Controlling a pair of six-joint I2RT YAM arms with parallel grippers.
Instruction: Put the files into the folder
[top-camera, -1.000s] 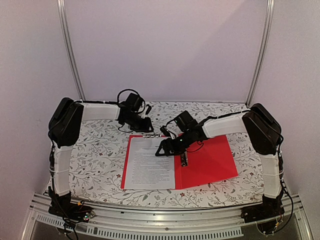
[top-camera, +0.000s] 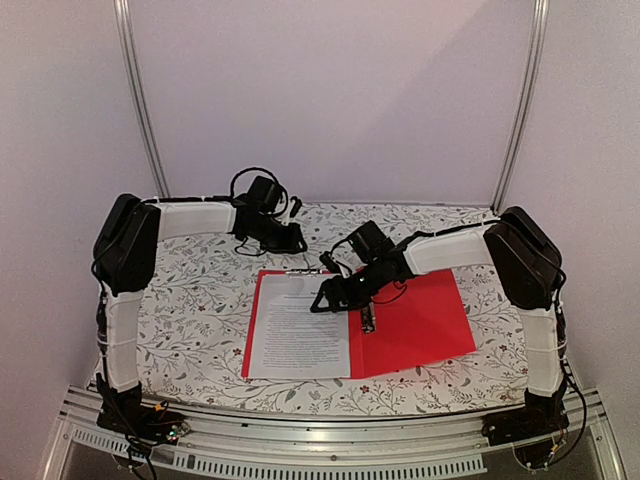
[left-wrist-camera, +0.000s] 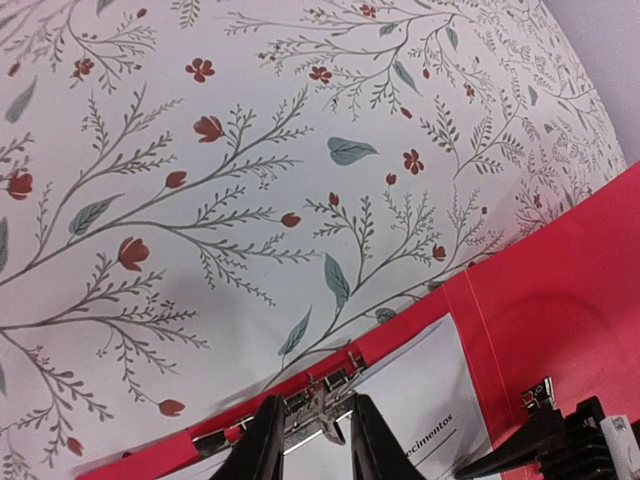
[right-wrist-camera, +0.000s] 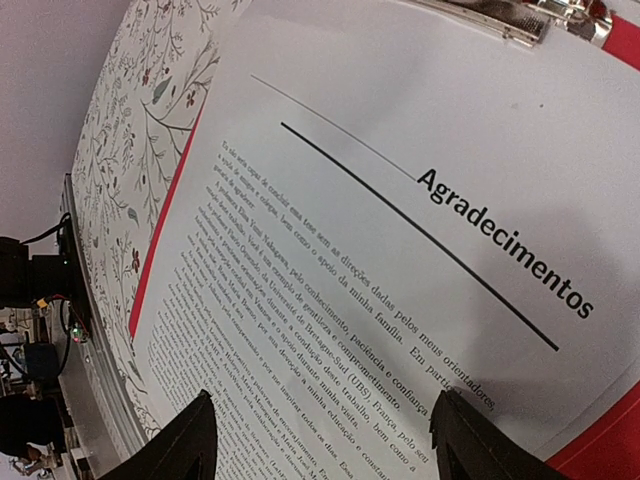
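The open red folder (top-camera: 420, 320) lies on the table with white printed sheets (top-camera: 295, 335) on its left half, headed "Agradecimentos" in the right wrist view. A metal clip (left-wrist-camera: 325, 400) sits along the sheets' top edge. My left gripper (top-camera: 298, 240) is above and behind the clip; in the left wrist view its fingers stand a little apart, with nothing clearly between them. My right gripper hangs low over the upper right part of the sheets, its fingers wide open and empty.
Patterned table surface (top-camera: 190, 330) is free left of the folder and behind it. A small metal fastener (left-wrist-camera: 537, 395) is on the folder's right half. Pale walls enclose the sides and back.
My left gripper has risen slightly and moved back, away from the clip. The right arm and the folder look unchanged.
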